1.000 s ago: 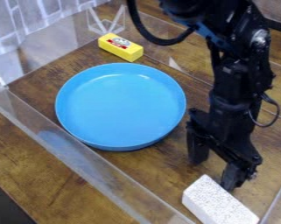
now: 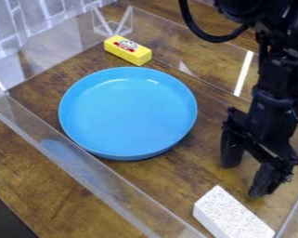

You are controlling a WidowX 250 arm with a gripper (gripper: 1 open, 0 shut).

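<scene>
A black gripper (image 2: pixel 254 158) hangs low over the wooden table (image 2: pixel 163 195) at the right, its dark fingers down at or near the surface and open; whether anything lies between them is too dark to tell. To its left sits a large round blue plate (image 2: pixel 126 110). Below the gripper, at the bottom, lies a white rectangular block (image 2: pixel 232 214). A yellow box (image 2: pixel 127 50) with a label is at the upper left.
Clear plastic walls run along the left, top and right edges of the table area. Bare wood lies between the plate and the white block and at the lower left.
The gripper and arm have shifted slightly to the right. The plate, white block and yellow box have stayed in place.
</scene>
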